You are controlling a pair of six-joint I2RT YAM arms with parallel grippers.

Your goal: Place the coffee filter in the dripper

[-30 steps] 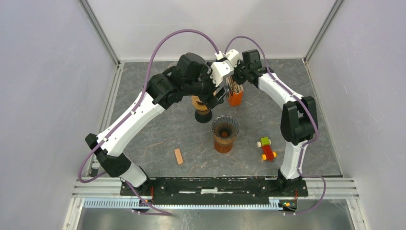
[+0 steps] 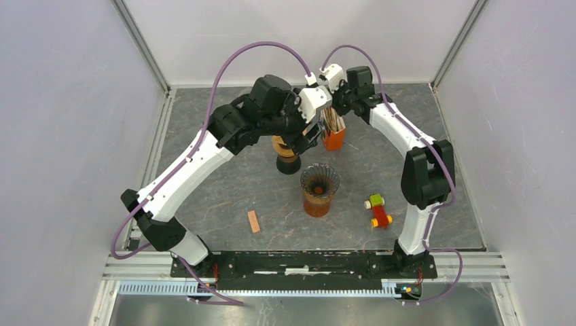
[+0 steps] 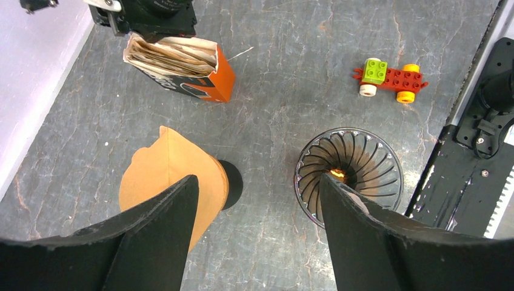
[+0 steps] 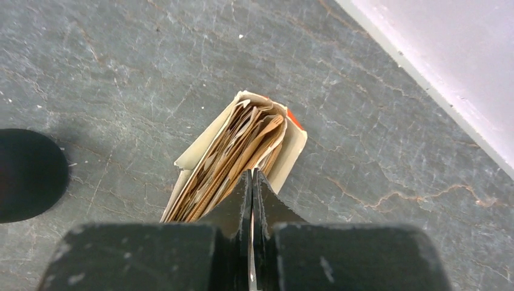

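An orange box of folded paper filters (image 3: 215, 82) stands at the back, packed with brown filters (image 4: 224, 157). Over it is my right gripper, shut; whether a thin paper edge is between its tips is unclear. My left gripper hangs open above an orange filter (image 3: 163, 170) resting on a dark round stand (image 3: 232, 182). The ribbed glass dripper (image 2: 318, 207) stands front centre, with no filter visible in it.
A toy brick car (image 3: 397, 79) lies at the right, and a small wooden block (image 2: 253, 221) at front left. Walls border the back and sides; the front left of the floor is fairly clear.
My right arm has shifted slightly up and rightward in the top view, toward the back. The left arm and the objects on the table look unchanged.
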